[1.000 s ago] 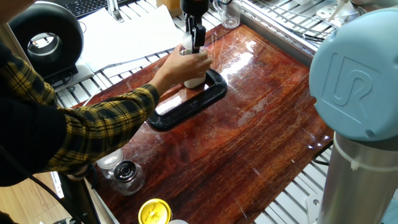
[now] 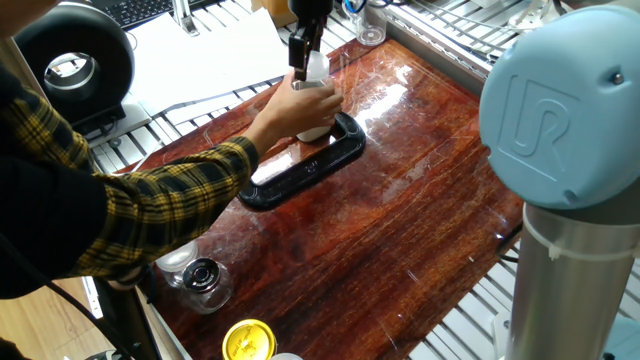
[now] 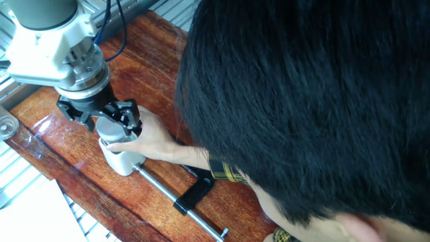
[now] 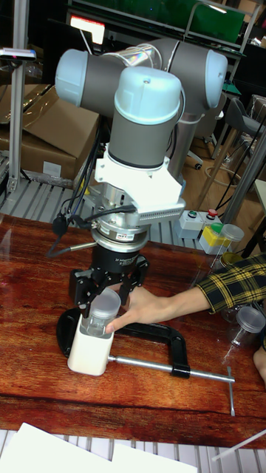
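A clear jar with a translucent lid sits in a white holder, upright on the table. A person's hand grasps the jar from the side. The holder is gripped by a black C-clamp, whose long metal screw runs toward the person. My gripper points down just over the lid, its black fingers apart on either side of it. Whether either finger touches the lid is hard to tell, as the hand covers part of the jar.
Glass jars and a yellow lid stand near the table's corner by the person. Another jar is at the far edge. The person's sleeve and head crowd one side. Much of the wooden table is bare.
My gripper has turned about its vertical axis and shifted slightly left over the jar in exterior view 1. The blue arm joint has moved left too. Hand and clamp stay almost still.
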